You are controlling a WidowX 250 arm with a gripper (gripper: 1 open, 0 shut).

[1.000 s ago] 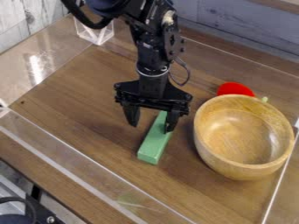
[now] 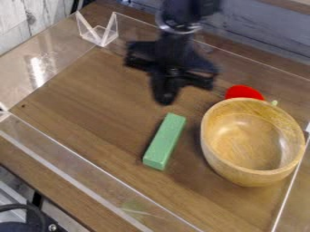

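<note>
The black arm, blurred, hangs over the back middle of the wooden table, its gripper [image 2: 162,86] raised above and behind a long light-green block [image 2: 164,142]. The block lies diagonally on the table, apart from the gripper, left of a round wooden bowl [image 2: 251,149]. The blur hides whether the fingers are open or shut.
A red object [image 2: 244,93] with a green part sits just behind the bowl. A clear plastic container [image 2: 97,29] stands at the back left. The left and front of the table [image 2: 80,118] are otherwise free.
The gripper has risen and moved back from the green block, which it was over, and the block is now fully uncovered.
</note>
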